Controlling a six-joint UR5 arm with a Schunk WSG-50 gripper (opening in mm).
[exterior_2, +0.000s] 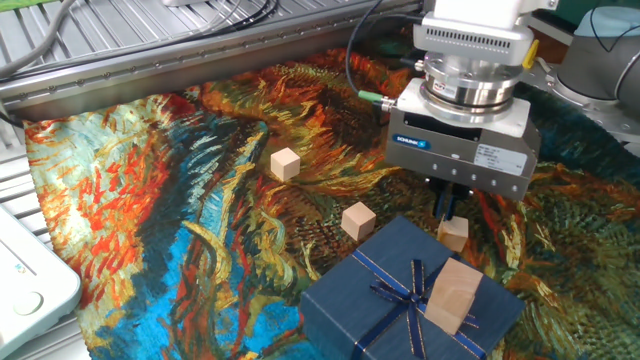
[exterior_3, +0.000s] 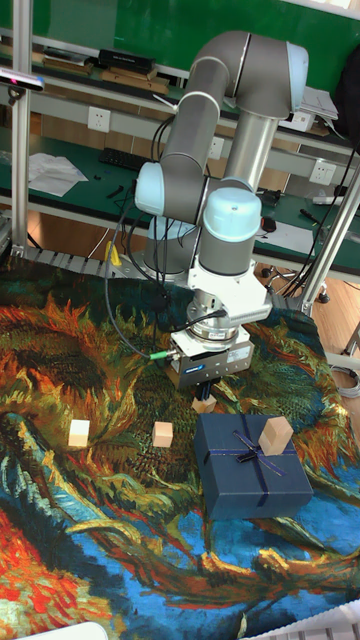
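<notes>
My gripper (exterior_2: 444, 214) points down with its dark fingers just above a small wooden cube (exterior_2: 453, 234), which sits on the cloth behind the blue gift box (exterior_2: 345, 298). The fingers look close together; how far apart they stand is not clear. In exterior view 3 the gripper (exterior_3: 203, 398) is over that same cube (exterior_3: 202, 406), partly covering it. A larger wooden block (exterior_2: 455, 294) rests on top of the ribboned box. Two more cubes lie on the cloth: one near the box's left corner (exterior_2: 358, 221), the other farther left and back (exterior_2: 286, 164).
A painted cloth (exterior_2: 120, 230) covers the table, its left part clear. A metal rail (exterior_2: 200, 75) runs along the back. At the left edge stands a white device (exterior_2: 35, 275). A cable loops beside the arm.
</notes>
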